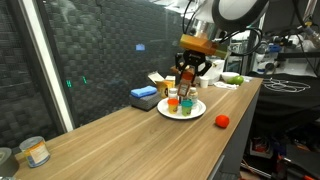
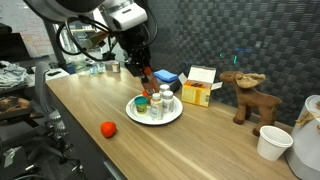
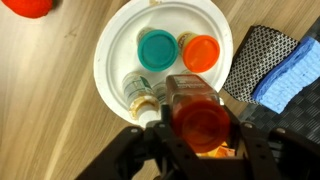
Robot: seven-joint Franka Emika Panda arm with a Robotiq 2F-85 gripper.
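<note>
My gripper is shut on a bottle with a red-orange cap (image 3: 202, 126), whose cap faces the wrist camera. In exterior view 2 the held bottle (image 2: 149, 79) shows as a reddish-brown body under the gripper, over the white plate. On that plate (image 3: 111, 62) stand a teal-lidded jar (image 3: 157, 50), an orange-lidded jar (image 3: 200, 53) and several small bottles with pale caps (image 2: 157, 103). Whether the held bottle's base touches the plate is hidden by the other containers.
A red tomato-like ball (image 2: 108, 129) lies near the table's edge. Behind the plate are a dark holder with a blue cloth (image 1: 144, 91) and an open yellow-white box (image 2: 199, 86). A toy moose (image 2: 255, 98) and a white cup (image 2: 272, 142) stand aside. Bare wood (image 1: 110, 145) stretches left.
</note>
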